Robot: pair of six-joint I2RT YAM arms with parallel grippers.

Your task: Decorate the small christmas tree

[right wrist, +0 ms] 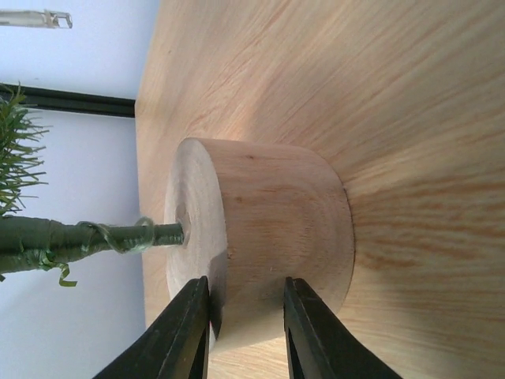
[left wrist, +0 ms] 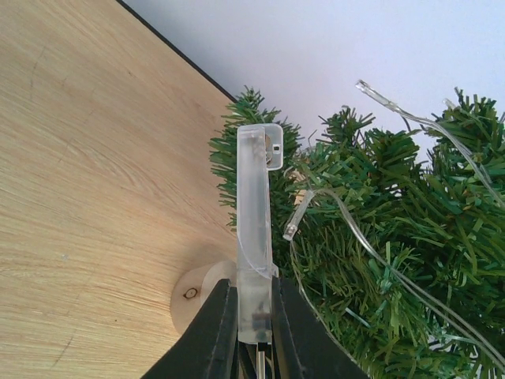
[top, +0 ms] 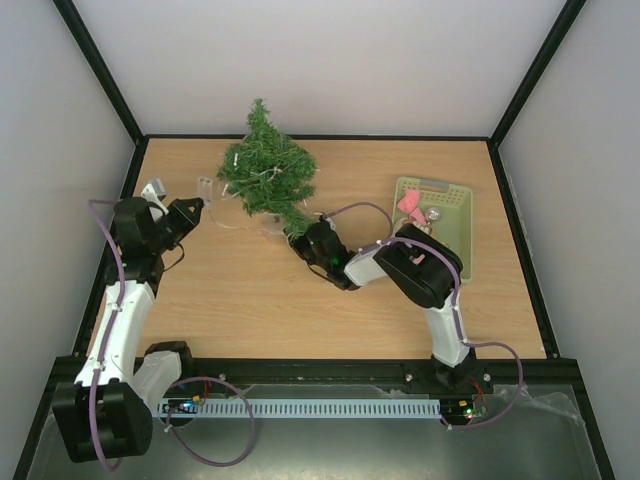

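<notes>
The small green tree (top: 268,170), strung with clear fairy lights, stands left of centre in the top view; its wooden base (right wrist: 276,213) fills the right wrist view. My left gripper (top: 200,205) is left of the tree, shut on a clear plastic piece (left wrist: 254,221) of the light string, held upright before the branches. My right gripper (top: 298,234) is low at the tree's foot, its fingers closed at the edge of the wooden base beside the green trunk (right wrist: 95,241), gripping that base.
A light green basket (top: 455,210) with pink items, a silver bauble and other small ornaments sits at the right, partly behind my right arm. The front middle of the table is bare. Dark frame edges and pale walls border it.
</notes>
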